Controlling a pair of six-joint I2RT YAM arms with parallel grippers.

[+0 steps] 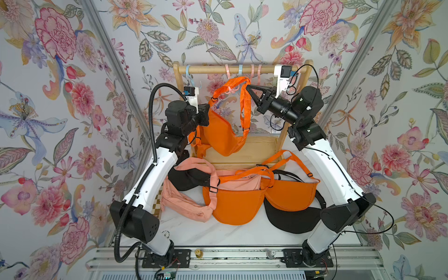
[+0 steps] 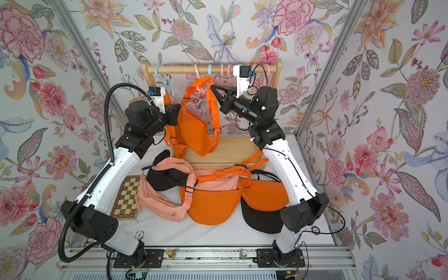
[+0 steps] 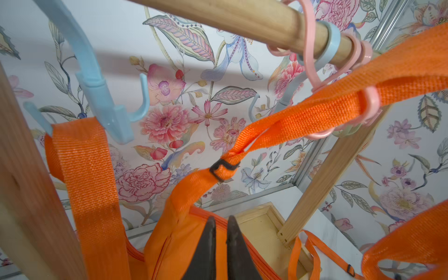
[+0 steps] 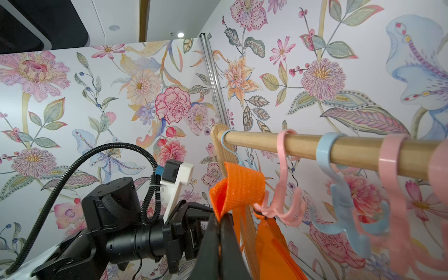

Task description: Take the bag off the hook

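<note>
An orange bag [image 1: 221, 133] hangs below the wooden rail, its strap [image 1: 245, 100] rising to my right gripper [image 1: 248, 87]. In the right wrist view that gripper is shut on the strap [image 4: 237, 190]. Seen from the left wrist, the strap crosses a pink hook [image 3: 309, 42], and one prong curls up in front of it. My left gripper is partly open beside the bag, with a gap between its fingertips. Another orange strap [image 3: 91, 163] loops over the left blue hook [image 3: 95, 88]; whether it belongs to the same bag I cannot tell.
The rail [image 1: 210, 69] carries several pink and blue hooks. Below lie pink [image 1: 186, 205], orange [image 1: 238, 205] and black [image 1: 291, 219] bags. A checkered board [image 2: 127, 196] lies at the left. The front tabletop is mostly clear.
</note>
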